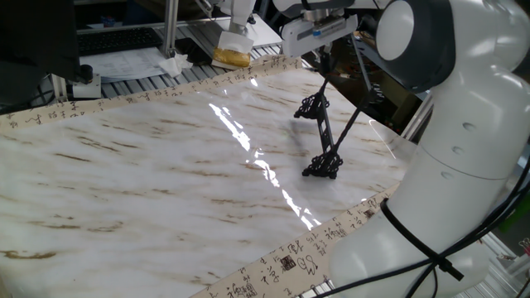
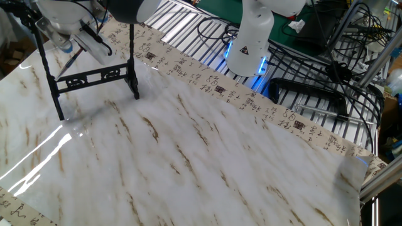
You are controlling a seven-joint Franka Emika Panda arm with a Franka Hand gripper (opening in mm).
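A black stand with ornate feet [image 1: 321,166] stands upright on the marble-patterned table cover [image 1: 149,182]. In exterior view 2 its legs are joined low down by a black crossbar [image 2: 94,78]. My gripper [image 1: 325,60] is close above the stand, at the top of exterior view 1. In the other view, the pale gripper body [image 2: 75,39] hangs between the stand's legs, above the crossbar. Its fingertips are too dark and overlapped by black parts to tell whether they are open or shut, or touching the stand.
A second white robot base [image 2: 248,56] stands beyond the table's edge, near black cables and a black tray-like object [image 2: 308,98]. Keyboard [image 1: 120,39] and papers lie behind the cover. Most of the marbled surface is bare.
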